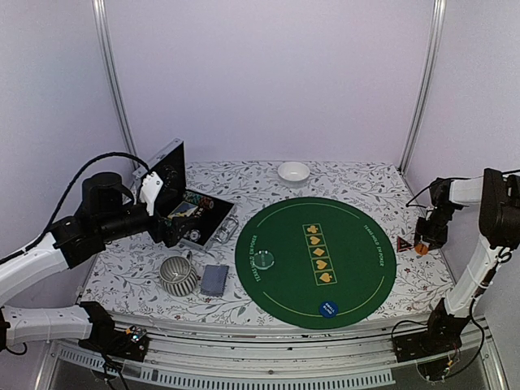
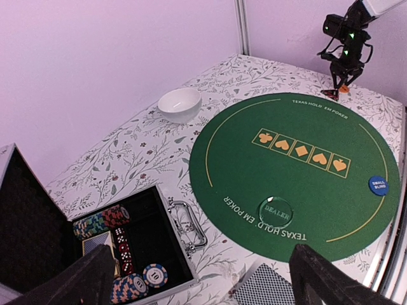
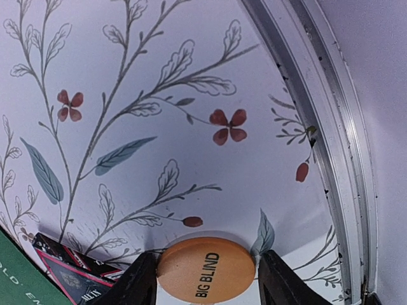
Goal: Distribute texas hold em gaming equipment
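Observation:
The orange BIG BLIND button (image 3: 206,270) sits between the two fingertips of my right gripper (image 1: 422,244), low at the table's right edge; whether they grip it I cannot tell. A black-red triangular piece (image 3: 73,276) lies beside it. My left gripper is open above the left side, near the chip case (image 2: 172,235) and grey card deck (image 1: 214,280). The green mat (image 1: 284,236) carries a clear DEALER button (image 2: 276,212) and a blue SMALL BLIND button (image 2: 378,185).
A white bowl (image 1: 293,171) stands at the back. A striped pot (image 1: 178,276) stands at the front left. The back right of the table is clear. A metal rail and wall border the right side.

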